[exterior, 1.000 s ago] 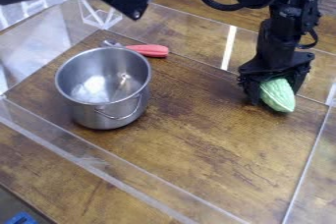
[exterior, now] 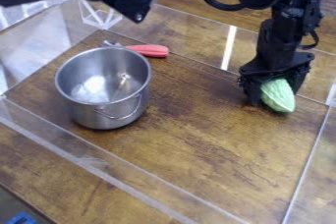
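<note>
At the right of the view my black gripper [exterior: 273, 83] is lowered over a pale green cabbage-like vegetable [exterior: 278, 97], its fingers around the upper part of it. Whether the fingers are closed on it is hard to tell. A steel pot [exterior: 81, 103] with a side handle stands at the left, empty. Behind it lies an object with a red handle [exterior: 147, 50].
The wooden table [exterior: 191, 159] is clear in the middle and front. Clear strips or panels run along the left and right edges. A small blue object [exterior: 19, 218] shows at the bottom left corner. The black arm spans the top of the view.
</note>
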